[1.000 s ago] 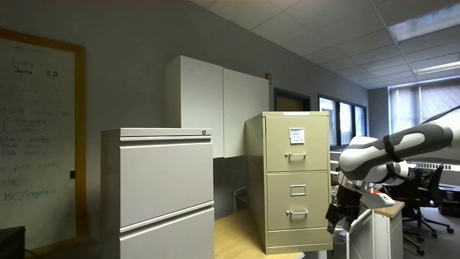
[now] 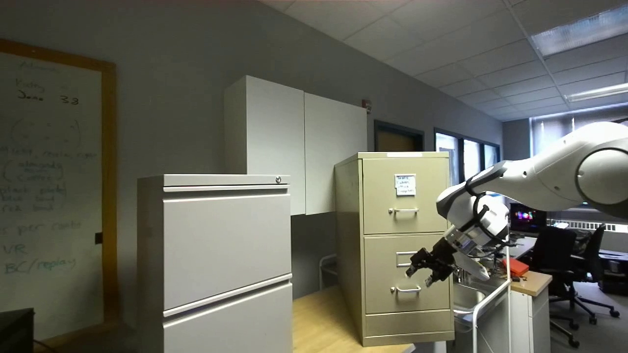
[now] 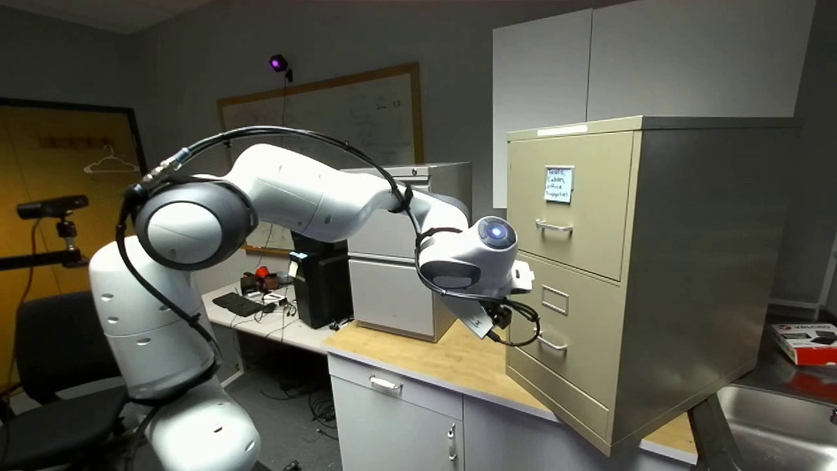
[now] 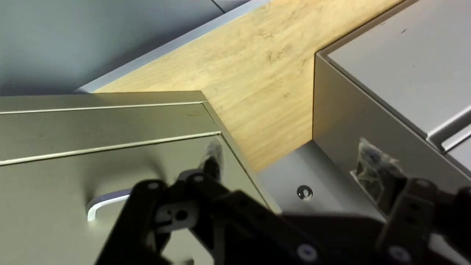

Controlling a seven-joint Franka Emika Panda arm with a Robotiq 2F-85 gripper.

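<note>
My gripper stands open in front of the beige filing cabinet's lower drawer, its fingers wide apart with nothing between them. In exterior view 1 the gripper covers part of the drawer front just above and beside the lower handle. The wrist view has one finger over the cabinet front near its side edge, with that same handle to its left. Both cabinet drawers are closed. A label card marks the upper drawer, above the upper handle. In exterior view 2 the wrist hides the fingers.
The grey two-drawer cabinet stands on the same wooden counter, with bare counter between the cabinets. White wall cabinets hang behind. A sink lies beside the beige cabinet.
The arm has moved left in exterior view 1, from beside the beige cabinet to in front of its lower drawer. My gripper is higher and points more to the left. Both drawers remain closed.
</note>
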